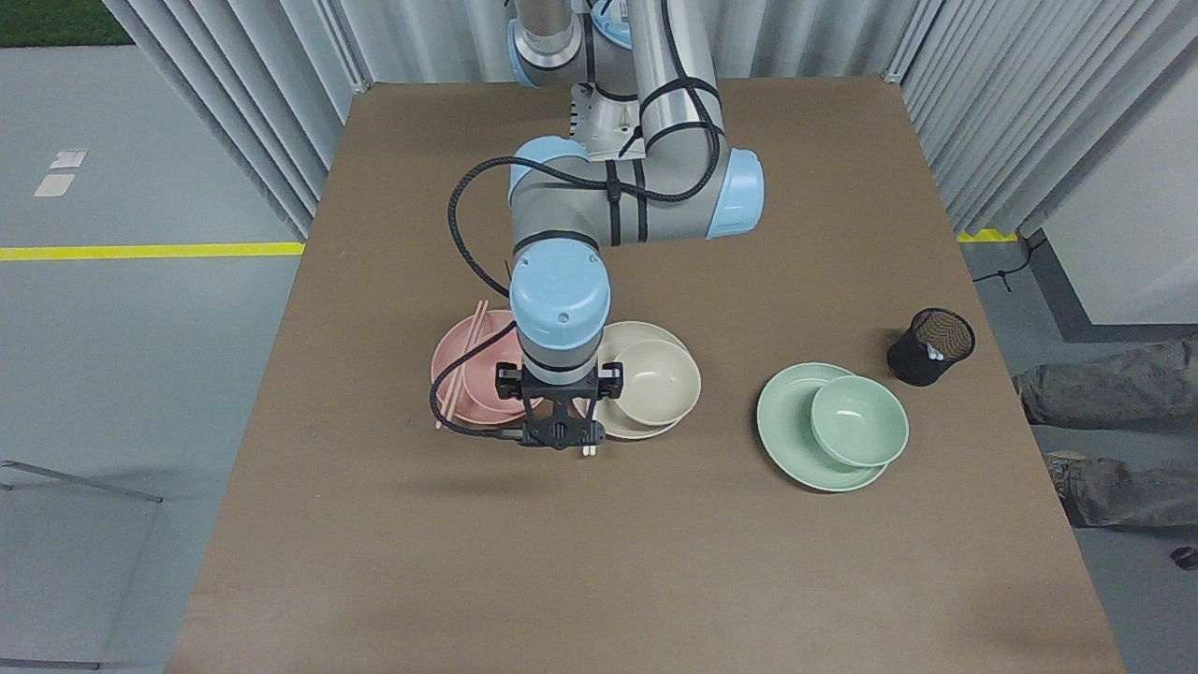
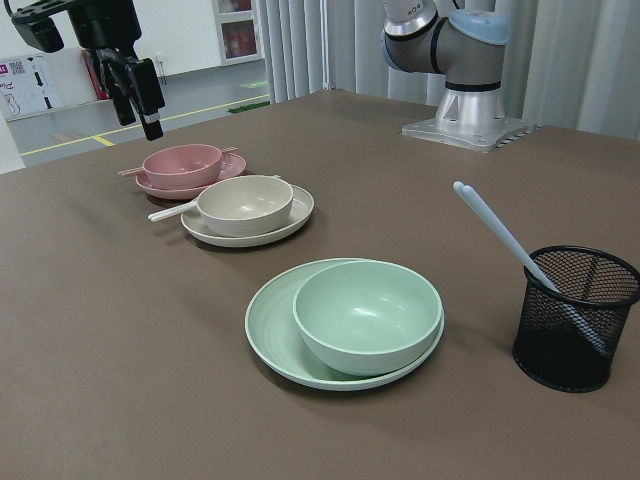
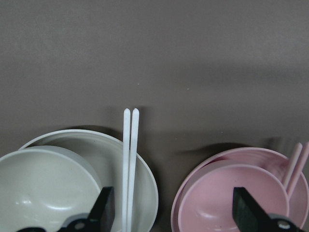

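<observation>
My gripper (image 2: 138, 123) hangs above the pink and cream place settings, its fingers apart at the bottom of the wrist view with nothing between them. White chopsticks (image 3: 126, 169) rest on the cream plate (image 3: 82, 137) beside the cream bowl (image 2: 243, 205). Pink chopsticks (image 3: 299, 164) rest on the pink plate next to the pink bowl (image 2: 182, 165). A green bowl (image 1: 859, 420) sits on a green plate (image 1: 786, 404) with no chopsticks on it. A black mesh cup (image 2: 570, 350) holds light chopsticks (image 2: 495, 225), seen in the left view.
The brown table (image 1: 629, 562) is bare across its front. The robot's base stands at the back of the table. Legs (image 1: 1112, 388) in grey trousers show off the right edge.
</observation>
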